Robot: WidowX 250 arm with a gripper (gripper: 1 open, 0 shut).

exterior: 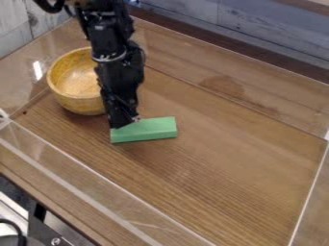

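Observation:
My gripper (119,117) points down over the left end of a green rectangular block (152,131), with its fingertips at or just above the block's upper edge; whether they touch it I cannot tell. The gripper looks shut, and nothing shows held in it. A yellow-orange bowl (71,82) sits behind and to the left of the gripper, partly hidden by the arm.
The wooden table (225,168) is bare to the right and in front of the block. A grey wall (257,29) runs along the back, and a pale rail edges the left side near the bowl.

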